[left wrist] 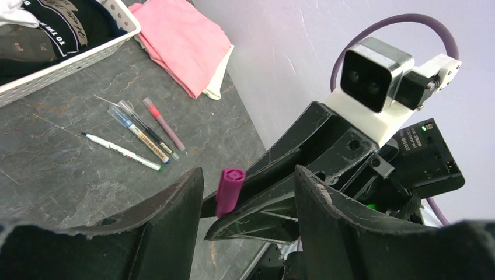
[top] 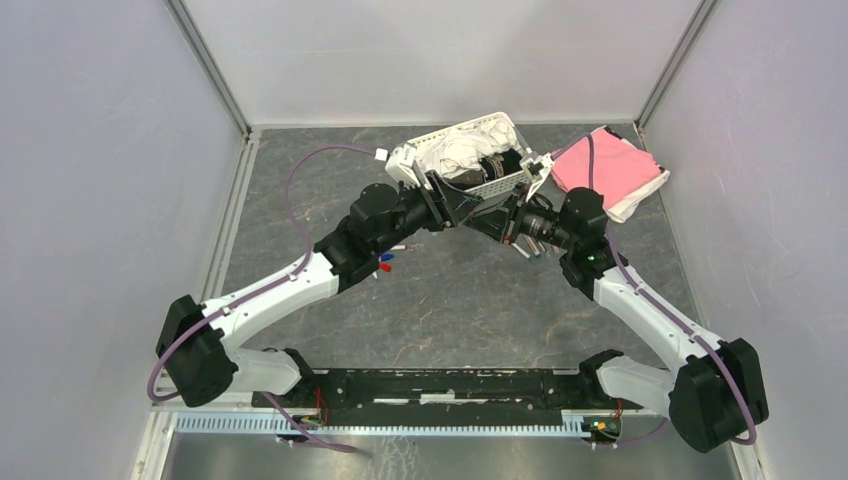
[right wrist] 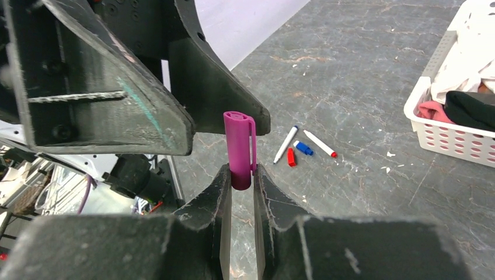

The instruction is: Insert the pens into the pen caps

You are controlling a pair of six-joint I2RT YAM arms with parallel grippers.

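Observation:
A magenta pen cap [right wrist: 238, 149] with a clip stands upright, its lower end pinched between the fingertips of my right gripper, which is shut on it. In the left wrist view, the cap's round top [left wrist: 229, 189] shows between the spread fingers of my left gripper. That gripper is open, with a gap on either side of the cap. On the table lie a white pen with a green end [left wrist: 125, 153], a white pen with a red end [right wrist: 320, 143], a white pen with a dark end [right wrist: 286, 144], a blue cap [right wrist: 303, 147] and a red cap [right wrist: 291, 157].
Behind the grippers is a white basket [top: 502, 185] of clothes, and a folded pink cloth [top: 612, 170] lies at the back right. Other pens, including a blue-labelled one [left wrist: 139, 134] and a pink one [left wrist: 164, 125], lie near the right arm. The front table is clear.

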